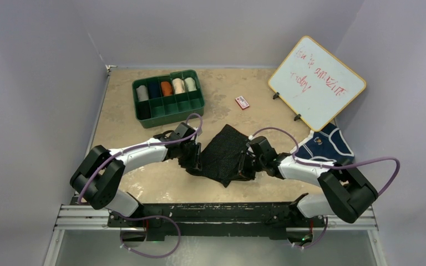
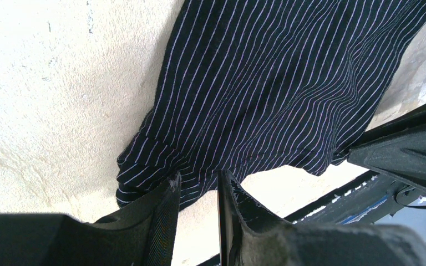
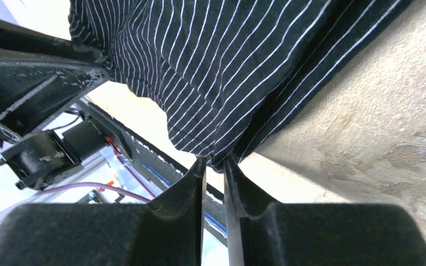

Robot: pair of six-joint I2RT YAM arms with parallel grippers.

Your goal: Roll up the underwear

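The dark underwear with thin pale stripes [image 1: 221, 151] lies on the table between my two arms, its lower edge facing the table's front. My left gripper is partly open over its left corner, where the cloth [image 2: 161, 160] is bunched. In the right wrist view, my right gripper has a narrow gap between its fingertips, right at the front corner of the cloth [image 3: 199, 122]. Whether that corner reaches in between the fingers is hard to make out. Each wrist view also catches the other arm's gripper at the cloth's edge.
A green divided box [image 1: 169, 113] with several rolled garments stands at the back left. A small red-and-white box [image 1: 242, 102] lies behind the cloth. At the right are a whiteboard [image 1: 317, 83] and a navy garment [image 1: 326, 145]. The table's front strip is clear.
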